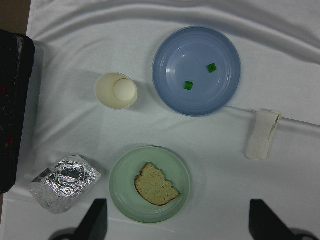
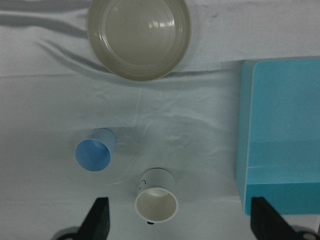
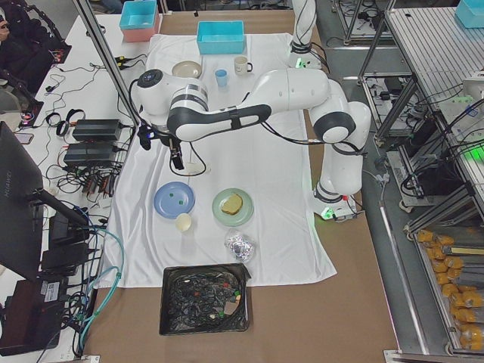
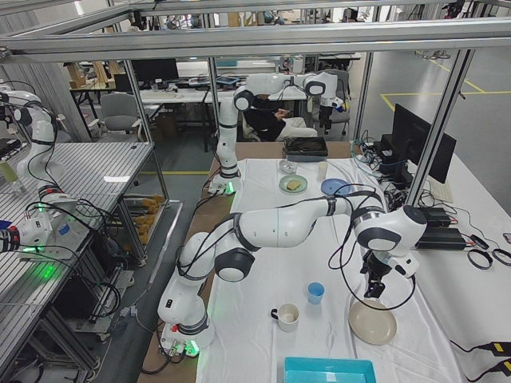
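A blue plate [image 1: 196, 55] with two small green cubes lies near a cream cup [image 1: 115, 90]; below are a green plate [image 1: 121, 185] with a bread slice [image 1: 155, 184], a foil bundle [image 1: 65, 182] and a white cloth piece [image 1: 262, 134]. My left gripper hangs above them, open and empty. Under my right gripper, also open and empty, are a beige plate [image 2: 138, 40], a blue cup [image 2: 94, 150], a white mug [image 2: 156, 195] and a turquoise bin [image 2: 280, 125].
A black-lined tray [image 3: 204, 299] sits on the brown board at the front edge. Monitor and cables [image 3: 23, 212] line the left side. The middle of the white tablecloth [image 3: 272, 174] is fairly clear.
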